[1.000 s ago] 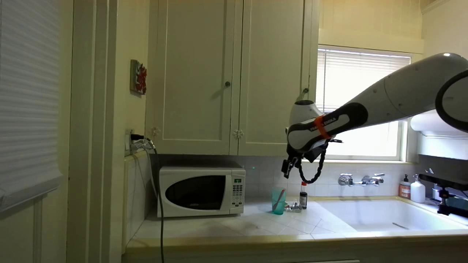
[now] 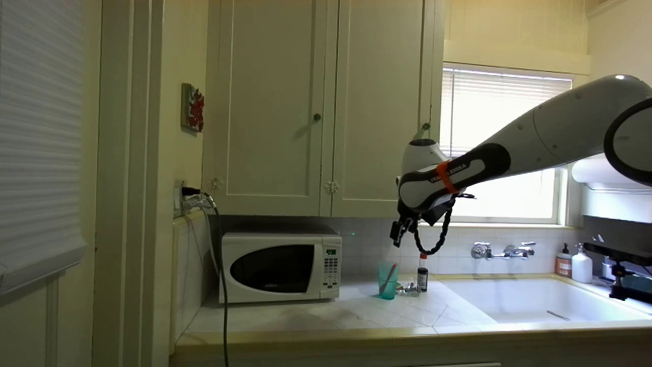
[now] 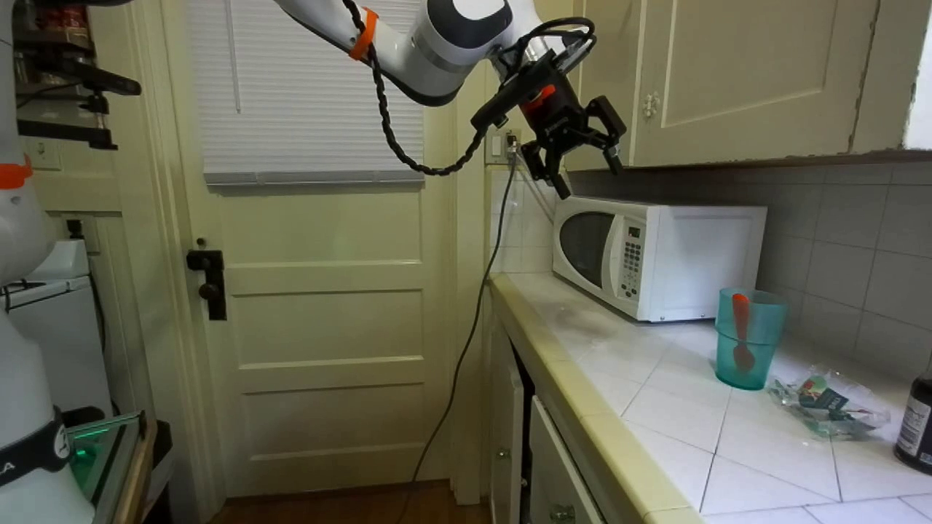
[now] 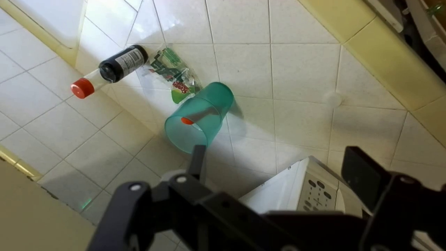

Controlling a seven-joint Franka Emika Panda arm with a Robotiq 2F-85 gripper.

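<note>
My gripper (image 3: 587,180) is in the air above the counter, its two black fingers spread wide and nothing between them. In the wrist view the gripper shows bare counter tiles and a corner of the microwave beyond its gap. A teal translucent cup (image 3: 762,349) stands upright on the counter with an orange-red utensil (image 3: 741,323) leaning inside. The white microwave (image 2: 278,269) is to the cup's left in exterior view 1, its door shut. Beside the cup lies a crumpled clear plastic package (image 4: 175,73). Past it stands a dark-labelled bottle (image 4: 124,63) with a red cap.
A white sink (image 2: 538,299) lies right of the counter, and cabinets (image 2: 275,110) hang above. One lower cabinet door (image 3: 507,428) stands ajar. The counter's front strip (image 3: 603,375) is clear. A black cord (image 3: 476,323) hangs down by the counter's end.
The arm and gripper have shifted very slightly left in exterior view 1. The cup, package, bottle and microwave have stayed put.
</note>
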